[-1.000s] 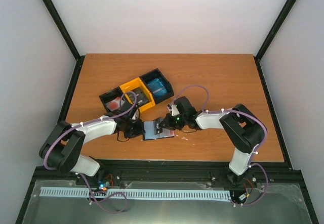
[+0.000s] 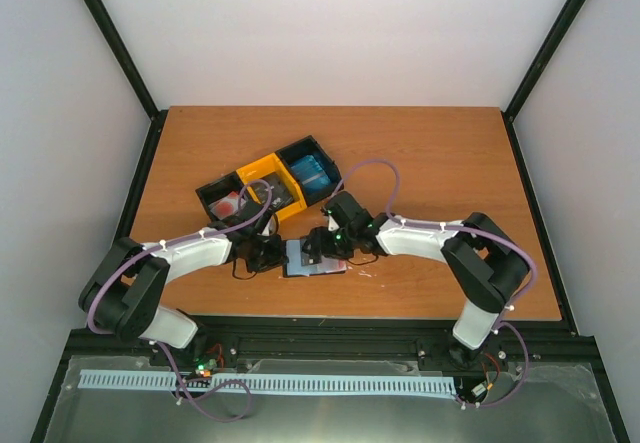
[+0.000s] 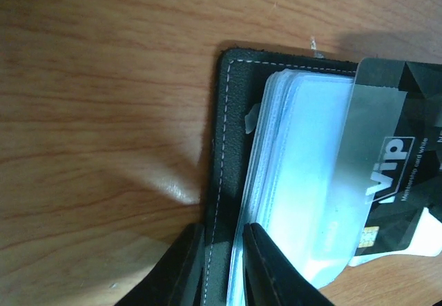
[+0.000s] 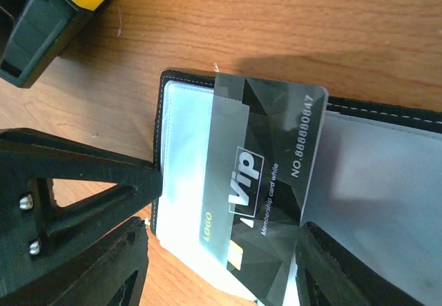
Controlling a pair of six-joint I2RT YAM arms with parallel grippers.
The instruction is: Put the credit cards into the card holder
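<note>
The black VIP card [image 4: 276, 133] lies flat, slanted, on the open card holder [image 4: 387, 175]. Milky film of a clear sleeve covers its left part; the rest, with the number, is bare and its top end overlaps the holder's rim. Over it my right gripper stands open, fingers [image 4: 124, 257] apart on either side, not clamping the card. In the left wrist view, my left gripper is shut on the holder's dark left border, beside the stacked sleeves [image 3: 304, 154]. The same VIP card [image 3: 400, 147] shows at the right there.
Behind the arms sits a row of bins: a black bin [image 2: 222, 187] at left, a yellow bin [image 2: 288, 210] in the middle and another black bin [image 2: 335, 176] at right, with cards inside. Bare wooden table [image 2: 430, 163] stretches to the right and back.
Earlier the card already lay face up on the holder, about where it is now. The left gripper stays put.
</note>
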